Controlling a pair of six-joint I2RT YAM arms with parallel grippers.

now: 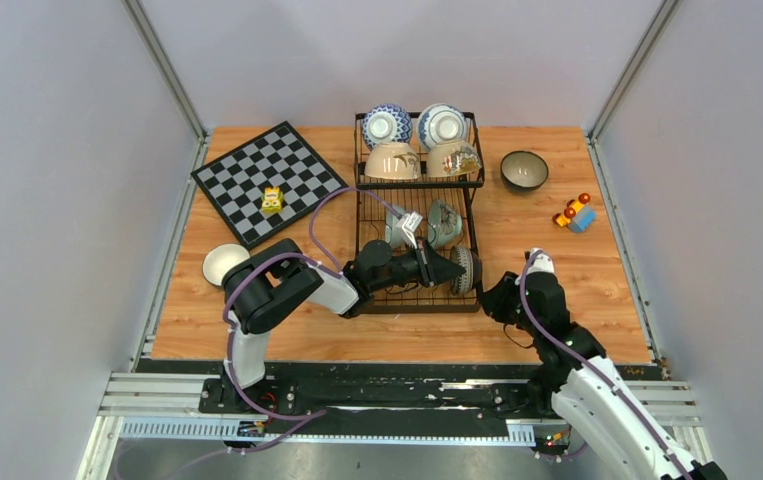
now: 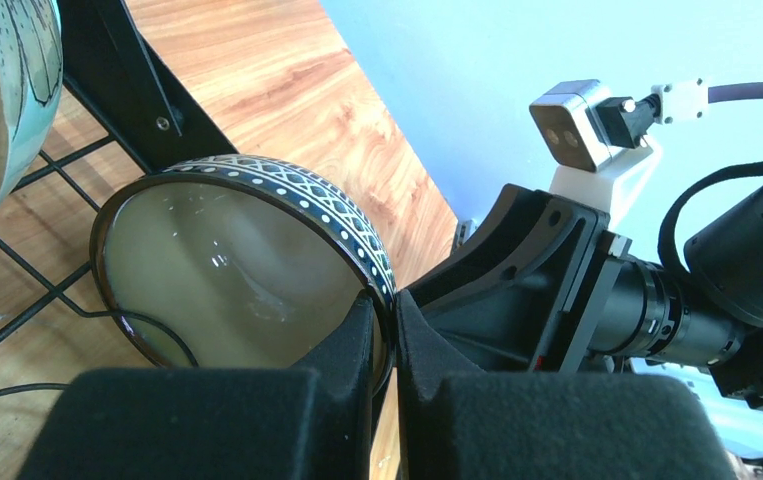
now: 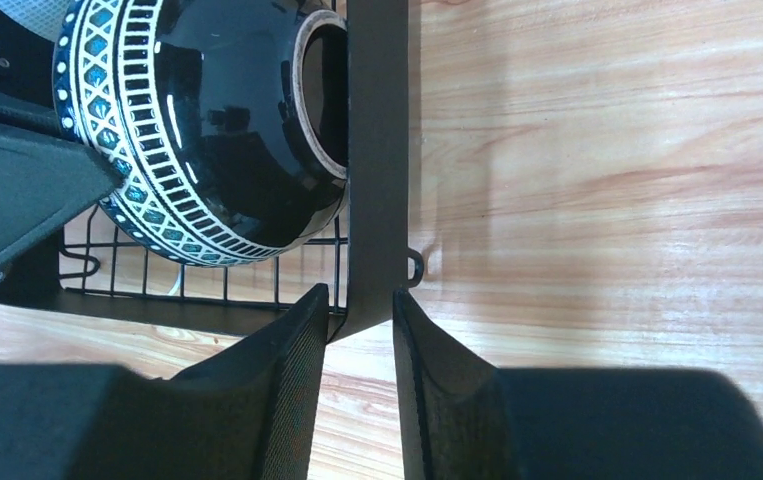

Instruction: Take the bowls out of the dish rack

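Observation:
In the lower tier of the black dish rack (image 1: 417, 308), a dark bowl with a white-patterned rim (image 3: 237, 120) leans on its side at the front right. My left gripper is shut on the rim of this bowl. Just outside the rack's right side, my right gripper stands part open with nothing between its fingers; the rack's side bar (image 3: 377, 180) lies just beyond its tips. Two light green bowls sit behind in the lower tier, the right one (image 1: 444, 224) clearer than the left (image 1: 395, 226), which the left arm partly covers.
Two patterned bowls and two cream bowls (image 1: 392, 161) stand on the upper tier. On the table are a grey bowl (image 1: 524, 171), a toy (image 1: 576, 213), a chessboard (image 1: 270, 184) with a yellow block, and a white bowl (image 1: 225, 263). Right of the rack the wood is mostly clear.

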